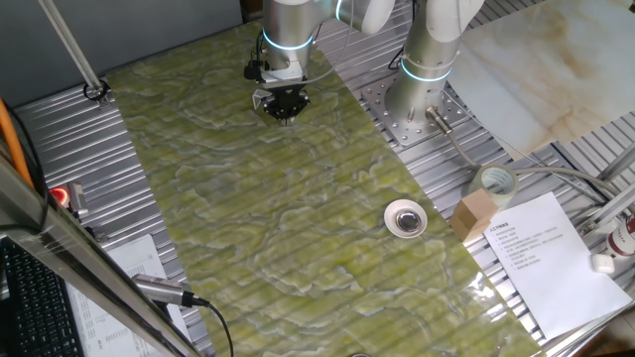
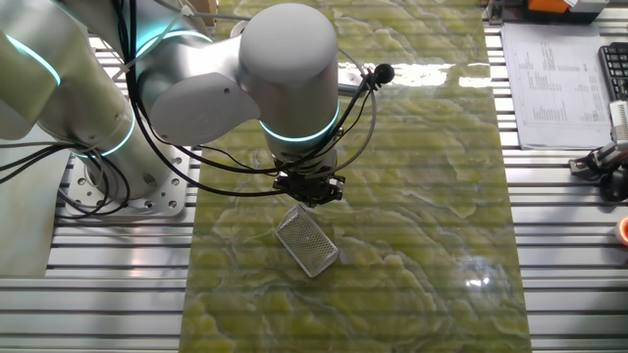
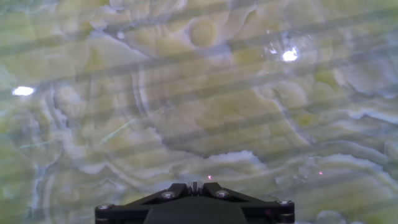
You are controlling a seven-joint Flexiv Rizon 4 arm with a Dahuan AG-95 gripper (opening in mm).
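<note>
My gripper [image 1: 287, 121] hangs over the far part of the green marbled mat [image 1: 248, 198]. In the wrist view the black gripper has its fingertips drawn together at the bottom edge, and nothing shows between them. A pale rectangular piece with a mesh-like face [image 2: 306, 241] lies on the mat close to the gripper [image 2: 312, 202] in exterior view 2; the arm hides it in exterior view 1. Toward the mat's right edge rests a white round dish [image 1: 406, 230] with a shiny metal centre [image 1: 408, 220].
Beside the mat's right edge are a wooden block [image 1: 473, 215], a tape roll [image 1: 495, 182] and a printed sheet [image 1: 556, 260]. A cabled cylindrical device [image 1: 164, 290] and a keyboard [image 1: 35, 302] occupy the left side. The mat's middle is clear.
</note>
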